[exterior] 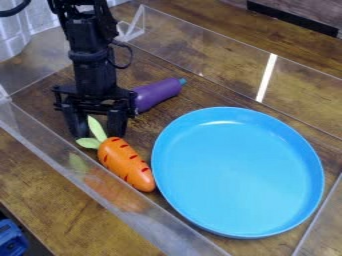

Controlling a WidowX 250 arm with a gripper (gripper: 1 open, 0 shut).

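My black gripper [107, 122] is low on the left side of the camera view, its fingers over the green leaves at the top of an orange toy carrot [126, 163]. The carrot lies on the wooden surface left of a large blue plate [237, 172]. A purple eggplant [158, 95] lies just behind and right of the gripper, above the plate. The fingers are open, not shut on anything.
Clear plastic walls border the work area at the front left and back. A blue object [8, 240] is at the bottom-left corner. Bare wood is free behind the plate.
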